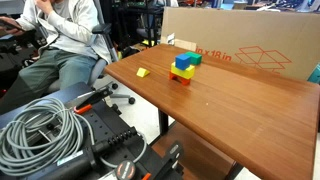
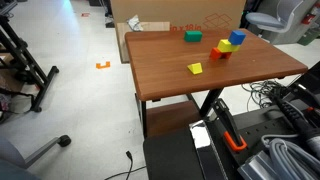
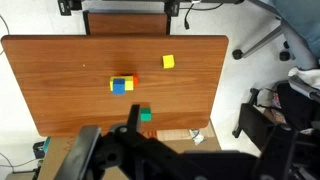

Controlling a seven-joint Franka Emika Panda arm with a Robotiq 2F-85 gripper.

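Note:
A blue block [image 1: 183, 61], a yellow block [image 1: 183, 72] and a red block [image 1: 180, 81] are grouped closely, blue uppermost, on the brown table. From above, the blue block [image 3: 118, 87] overlaps the yellow and red ones. A separate yellow block [image 3: 168, 61] lies apart, and a green block [image 3: 146, 114] sits on the other side of the group. My gripper is open high over the table, its dark fingers spread wide and nothing between them. The blocks are well clear of it.
The wooden table [image 1: 245, 110] is mostly bare. A large cardboard box [image 1: 240, 40] stands along its far side. Coiled grey cable [image 1: 40, 140] lies near the arm's base. A seated person [image 1: 65, 45] is beside the table at the left.

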